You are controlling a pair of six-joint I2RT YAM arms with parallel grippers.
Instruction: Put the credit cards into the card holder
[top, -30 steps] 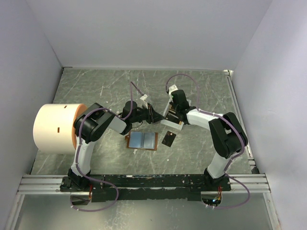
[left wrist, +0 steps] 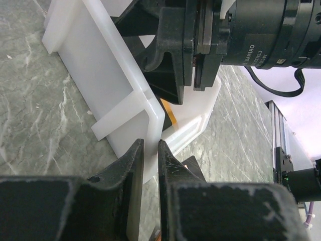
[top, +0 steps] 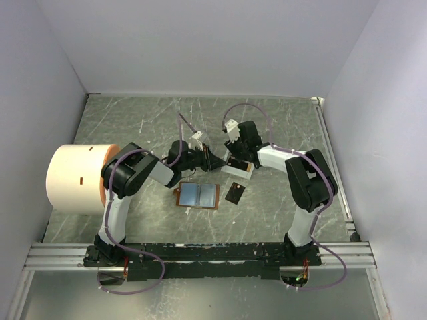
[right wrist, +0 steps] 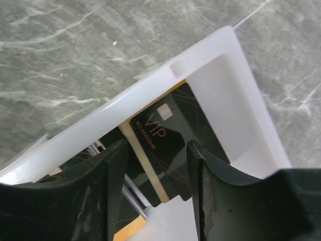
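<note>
The card holder (top: 197,195) lies spread on the table with two pale inner panels and a brown edge. Black cards, one printed VIP (right wrist: 158,130), rest in a white box (top: 237,171) behind and to the right of it. My left gripper is shut on the box's wall at a corner. Over the cards, my right gripper is open, its fingers (right wrist: 198,155) at either side of part of the VIP card. Whether they touch it, I cannot tell. A lone dark card (top: 235,193) lies flat just right of the holder.
A large cream cylinder (top: 77,179) stands at the left edge behind the left arm. Both forearms crowd the box from either side. Bare marble table (top: 267,217) shows at the front right and along the back.
My right gripper has shifted left over the box, covering more of its cards in the top view. The left arm, the card holder and the lone card have stayed put.
</note>
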